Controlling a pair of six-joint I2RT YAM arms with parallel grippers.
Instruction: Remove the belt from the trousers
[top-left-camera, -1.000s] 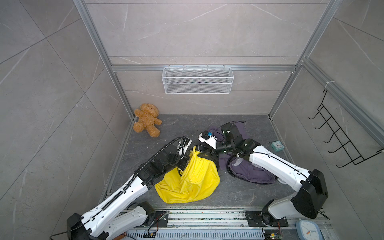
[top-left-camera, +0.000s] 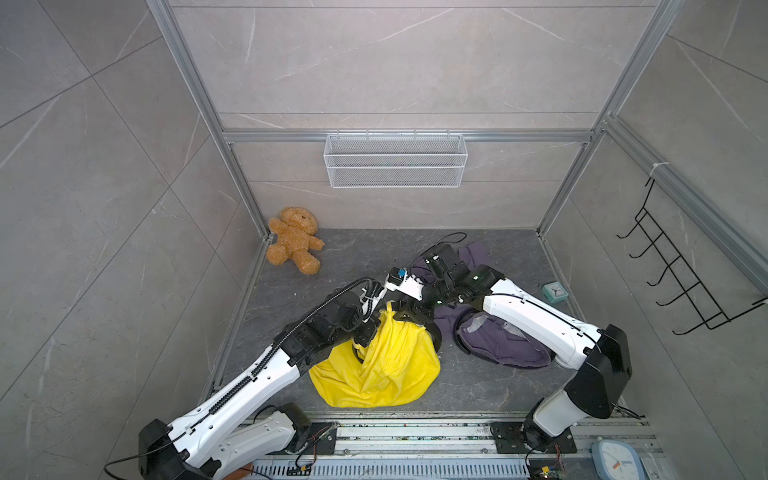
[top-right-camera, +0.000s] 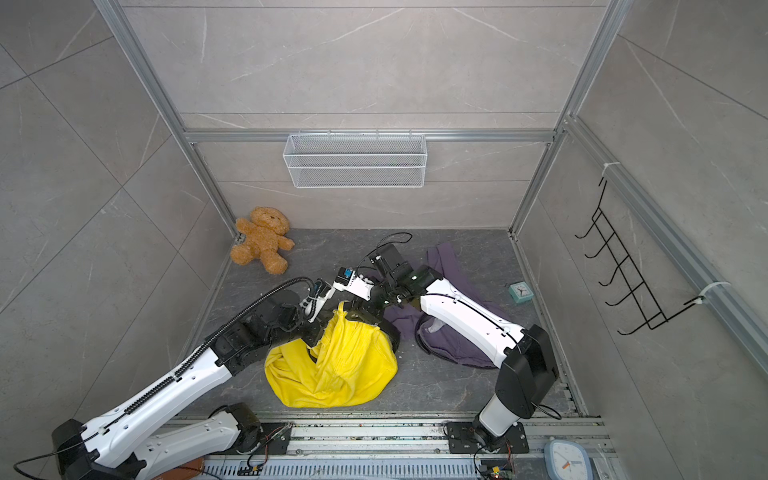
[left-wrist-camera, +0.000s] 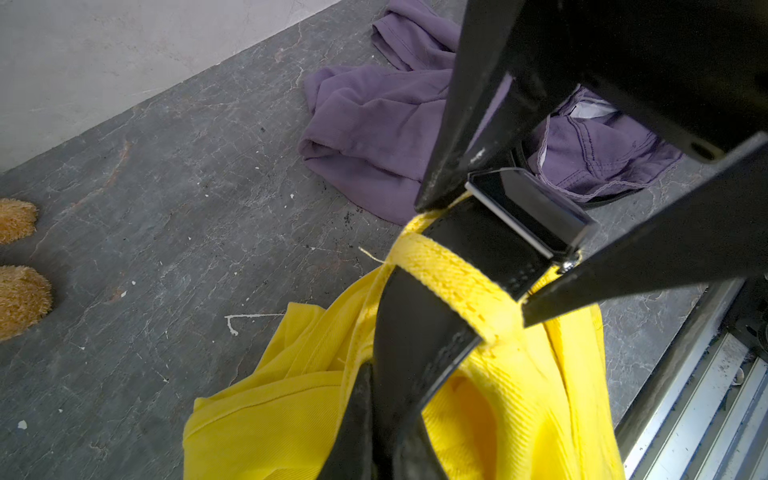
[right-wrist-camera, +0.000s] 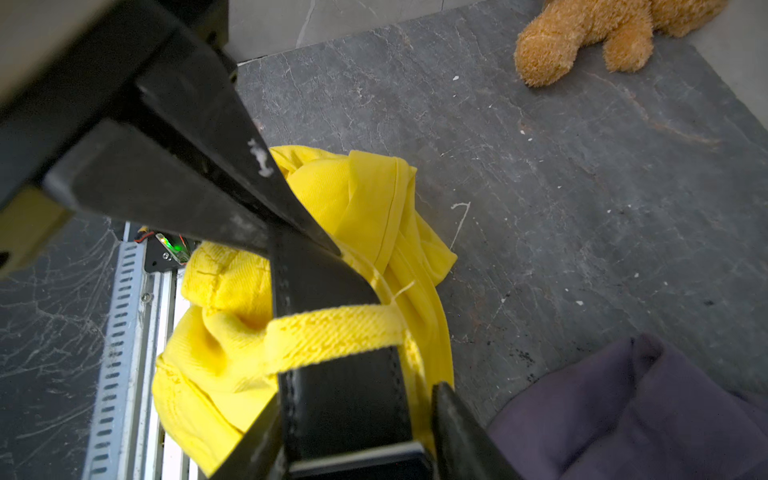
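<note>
Yellow trousers (top-left-camera: 384, 372) lie bunched on the floor at the front middle. Their black belt (left-wrist-camera: 420, 336) runs through a yellow belt loop (right-wrist-camera: 336, 336); its dark buckle (left-wrist-camera: 532, 212) sits just past that loop. On the strap side of the loop, my left gripper is shut on the belt, pinching it between its fingertips. My right gripper stands part open at the buckle end, one finger on each side of the belt and no visible grip. From above, both grippers partly hide the waistband.
Purple clothing (top-left-camera: 512, 340) lies right of the trousers, partly beneath the right arm. A brown teddy bear (top-left-camera: 296, 238) rests at the back left, and a small clock (top-left-camera: 554, 292) at the right. Floor between bear and trousers is clear.
My right gripper has shifted left and slightly toward the front, closer to my left gripper. The left arm moved only slightly; the trousers have stayed almost in place.
</note>
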